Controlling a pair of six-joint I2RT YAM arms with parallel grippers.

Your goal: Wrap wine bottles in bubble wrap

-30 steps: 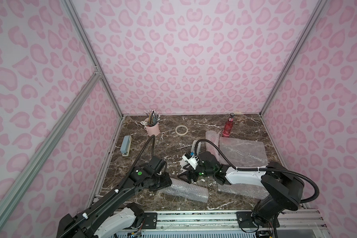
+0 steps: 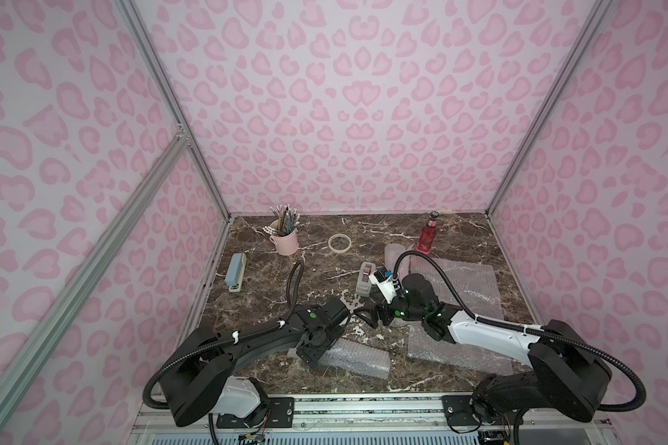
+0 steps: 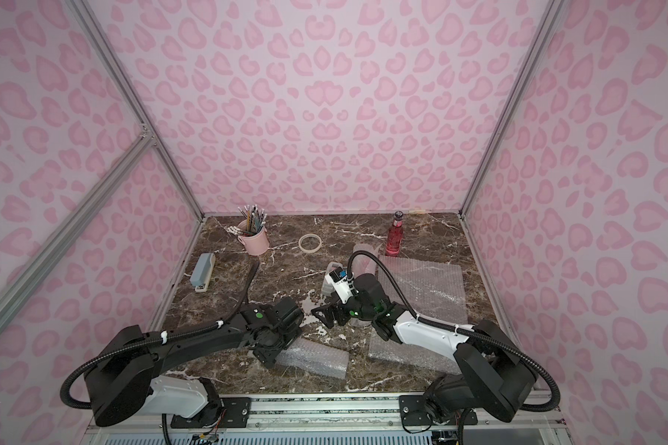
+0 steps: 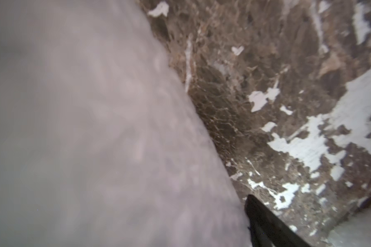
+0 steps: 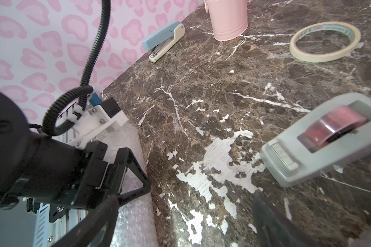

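Note:
A bubble-wrapped roll [image 2: 356, 359] lies at the front centre; my left gripper [image 2: 320, 342] is down over its left end, and the wrap fills most of the left wrist view, one dark finger beside it. Whether it holds the wrap is not clear. My right gripper [image 2: 367, 315] hangs open above the table beside the tape dispenser [image 5: 317, 140], nothing between its fingers. A red bottle [image 2: 426, 233] stands at the back right. A pink wrapped roll [image 2: 395, 253] lies behind my right arm, next to flat bubble-wrap sheets [image 2: 460, 282].
A pink pen cup [image 2: 285, 242], a tape roll [image 2: 339, 236] and a stapler [image 2: 236, 270] are at the back and left. The middle left of the table is clear.
My left wrist has moved right and turned down over the front roll's left end. My right arm has moved up and to the right, away from that roll.

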